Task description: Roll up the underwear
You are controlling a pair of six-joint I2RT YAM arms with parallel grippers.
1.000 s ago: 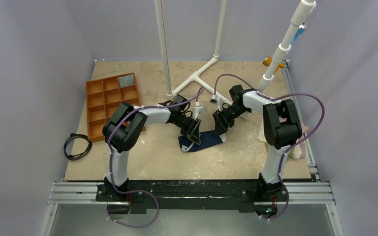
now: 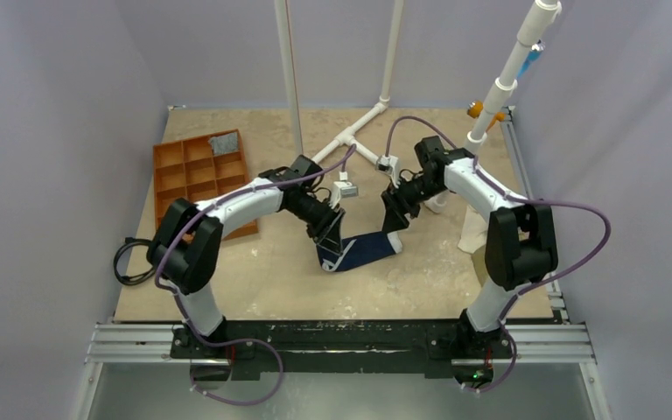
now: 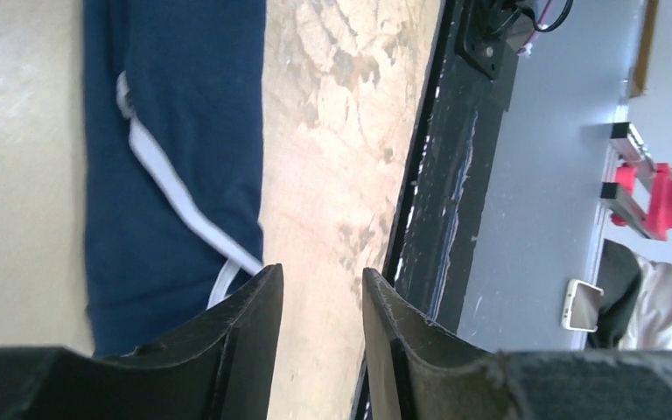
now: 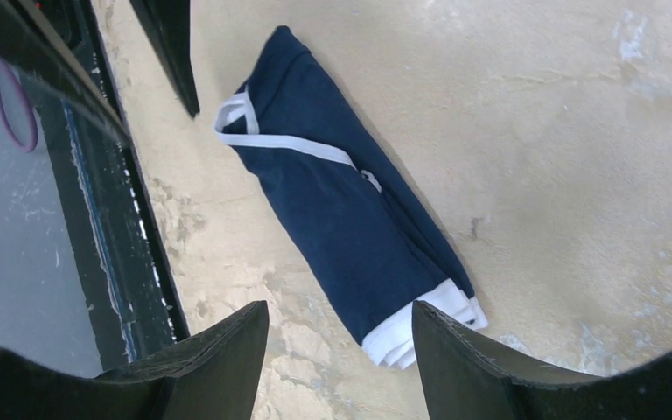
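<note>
The navy underwear [image 2: 363, 249] lies as a long folded strip at the table's middle, white band at its right end [image 4: 424, 311] and a white trim strip across its left part, where one corner sticks up in the right wrist view. My left gripper [image 2: 328, 241] hovers over the strip's left end, fingers apart and empty [image 3: 322, 293]. My right gripper [image 2: 395, 219] hangs just above the right end, open and empty [image 4: 339, 319].
A wooden compartment tray [image 2: 171, 184] with a grey cloth stands left, a coiled cable beside it. White pipes [image 2: 350, 140] lie behind, light cloths at the right. The front of the table [image 2: 332, 297] is clear.
Both arms have lifted and drawn back a little, the left gripper shifting left, the right one slightly up. The underwear looks nearly unchanged.
</note>
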